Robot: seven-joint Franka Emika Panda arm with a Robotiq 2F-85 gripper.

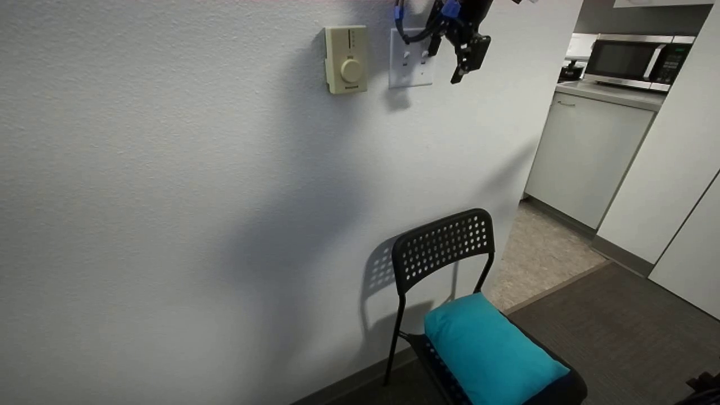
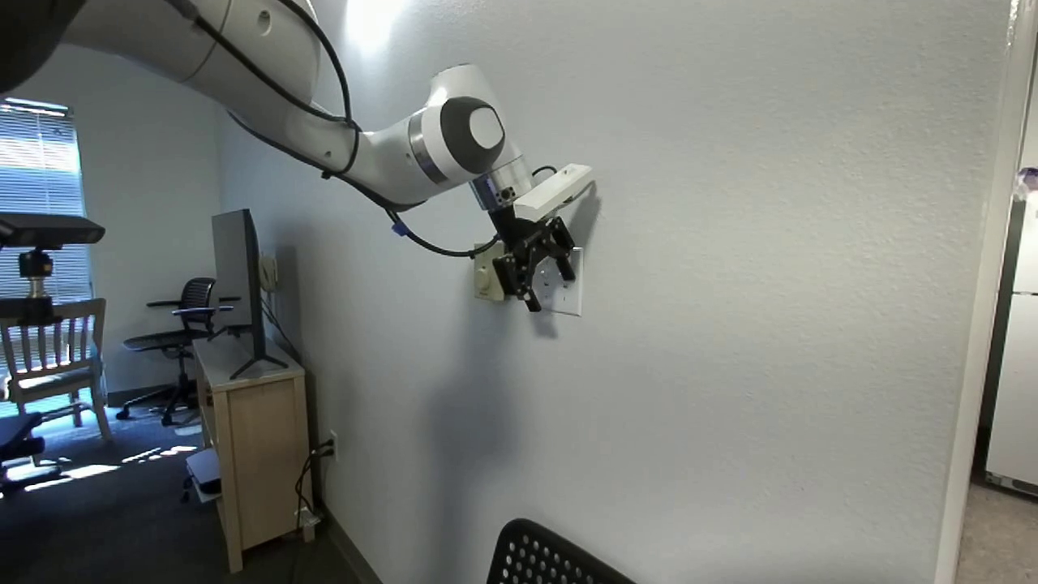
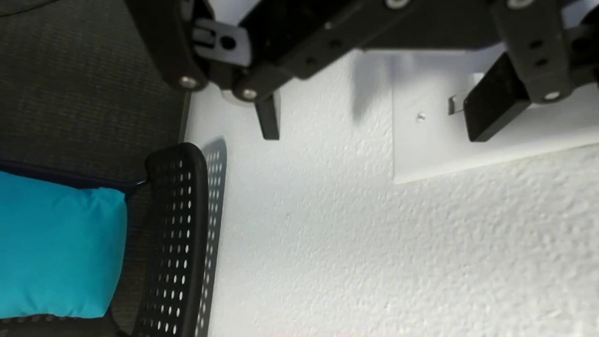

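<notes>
My gripper [image 1: 445, 65] is open, its two black fingers spread wide with nothing between them. It stands close to the white double light switch plate [image 1: 403, 75] on the wall. In the wrist view, one black finger [image 3: 495, 104] lies in front of the switch plate [image 3: 418, 154], beside a small toggle [image 3: 457, 102]; whether it touches the toggle I cannot tell. The other finger [image 3: 269, 120] hangs over bare wall. From the second exterior view, the gripper [image 2: 551, 290] partly covers the plate [image 2: 572, 298].
A beige thermostat [image 1: 346, 59] is mounted left of the switches. Below, a black chair [image 1: 443, 246] bears a turquoise cushion [image 1: 486, 347]. Further right, a microwave [image 1: 628, 59] sits on a counter. A cabinet [image 2: 258, 457] with a monitor [image 2: 237, 282] stands along the wall. The wall beneath the plate is bare.
</notes>
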